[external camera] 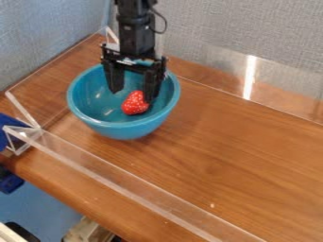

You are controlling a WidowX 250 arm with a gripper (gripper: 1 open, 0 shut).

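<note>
A blue bowl (116, 123) sits on the wooden surface toward the upper left, with a red strawberry (136, 102) inside it. My black gripper (132, 87) hangs from above over the bowl, open, its two fingers reaching down inside the rim on either side of the strawberry's upper part. Whether they touch it is hard to tell.
Clear plastic strips run along the left and front edges of the wooden surface (240, 161). Blue objects lie at the far left edge. Grey walls stand behind and left. The right side of the surface is clear.
</note>
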